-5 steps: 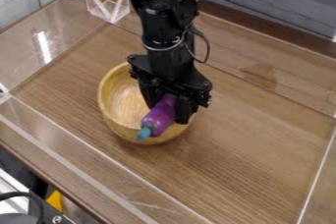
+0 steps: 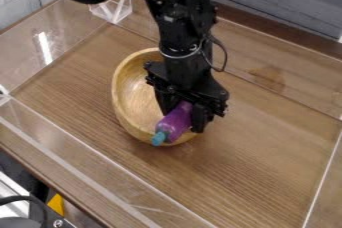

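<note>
My black gripper (image 2: 182,106) is shut on a purple tube-like object (image 2: 173,124) with a teal tip, held slanting over a round wooden bowl (image 2: 131,90). The teal end points toward the front left, over the bowl's near part. The arm hides much of the bowl's right side and the upper end of the object.
The wooden table (image 2: 254,172) is clear to the right, left and front of the bowl. A clear plastic item stands at the back left. Cables lie beyond the front-left edge.
The gripper and purple object have shifted slightly to the right, and the object's teal tip has swung a little. The bowl has shifted slightly too, to the right and back.
</note>
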